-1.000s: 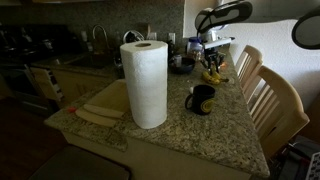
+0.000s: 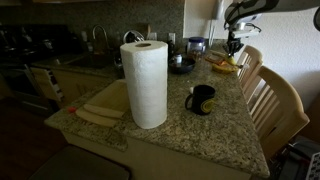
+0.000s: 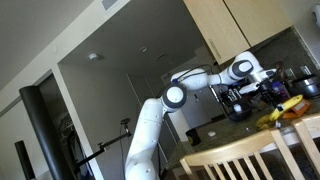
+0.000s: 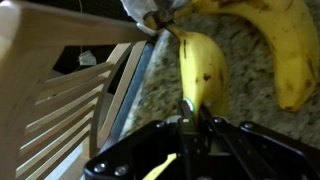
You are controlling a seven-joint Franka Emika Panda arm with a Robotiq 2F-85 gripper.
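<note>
In the wrist view a spotted yellow banana [image 4: 203, 62] runs down between the fingers of my gripper, which is shut on it. A second banana [image 4: 292, 55] hangs beside it, and their dark stems meet at the top. Exterior view 1 shows my gripper [image 2: 233, 50] small at the far end of the counter, with yellow bananas [image 2: 226, 67] just below. From the other side, the bananas [image 3: 282, 110] appear beneath and beside the gripper [image 3: 268, 96]. Whether they touch the surface below is hard to tell.
A paper towel roll [image 2: 149, 88] and a black mug [image 2: 201, 100] stand on the near granite counter [image 2: 170, 145]. A dark pan [image 2: 182, 66] and a jar [image 2: 196, 46] sit farther back. Wooden chairs [image 2: 279, 105] line the counter's right side.
My gripper has moved right and slightly up in exterior view 1, holding the bananas. The yellow bananas have shifted right and up with it.
</note>
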